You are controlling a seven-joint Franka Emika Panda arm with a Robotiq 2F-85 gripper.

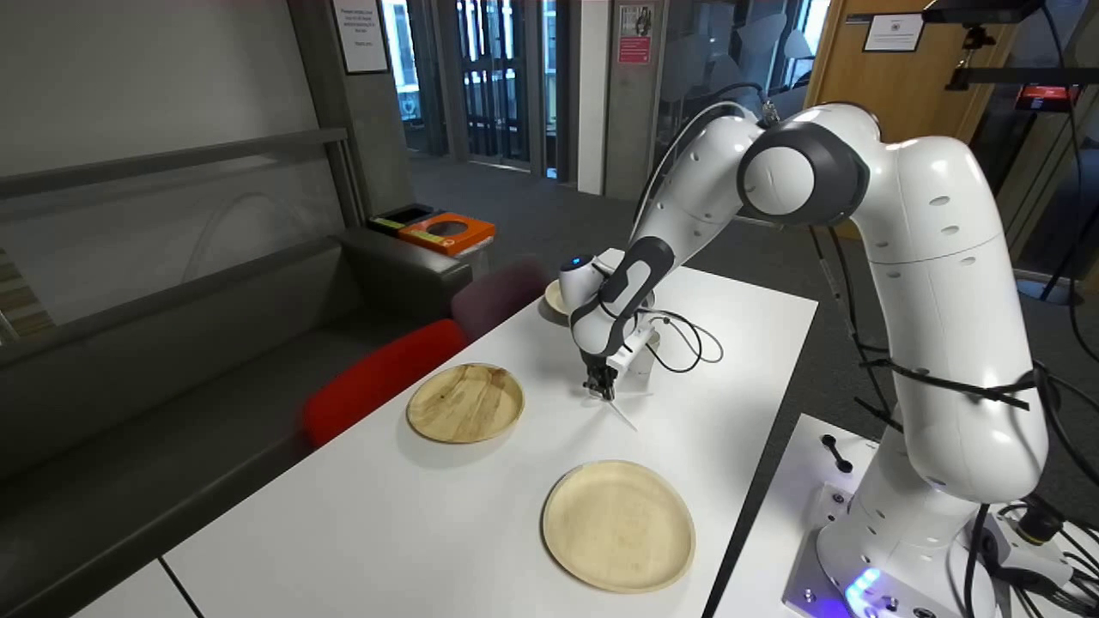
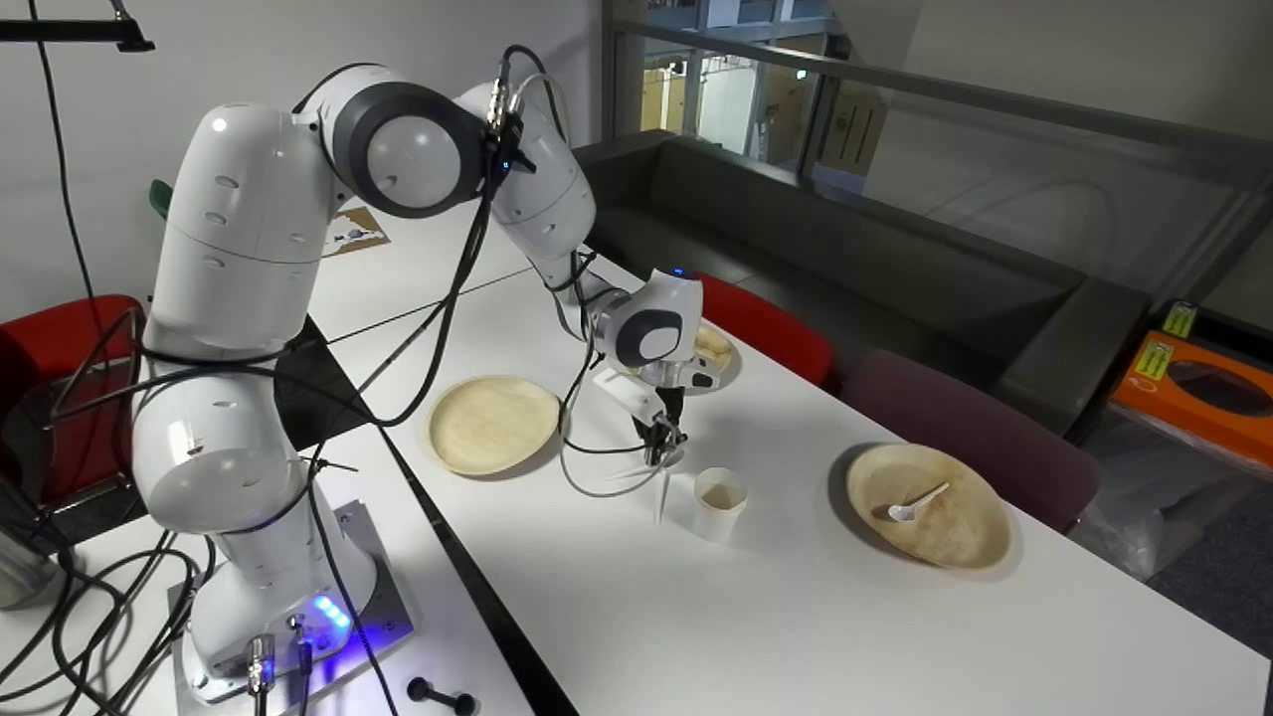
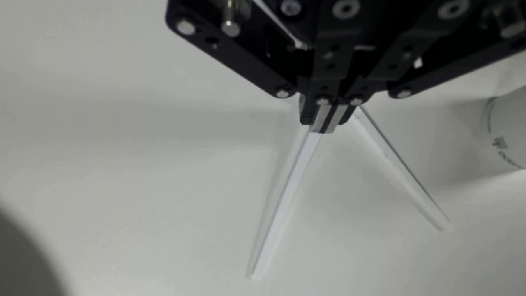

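My gripper is shut, pointing down close to the white table. One thin white stick-like handle [image 3: 286,202] runs from beneath the fingertips toward the bottom of the wrist view. Whether its upper end is pinched or only lies under the tips, I cannot tell. A second white stick [image 3: 404,172] slants off to the right, its upper end hidden behind the gripper. In exterior view 2 the gripper [image 2: 662,453] stands beside a white cup [image 2: 719,503], with one stick [image 2: 663,495] showing below it.
A round plate [image 2: 931,525] holding a white spoon [image 2: 919,501] is beyond the cup. Two bare plates, a grained wooden one [image 1: 465,403] and a paler one [image 1: 618,527], lie elsewhere on the table. Loose cables [image 1: 695,345] hang by the wrist. The table's front left is clear.
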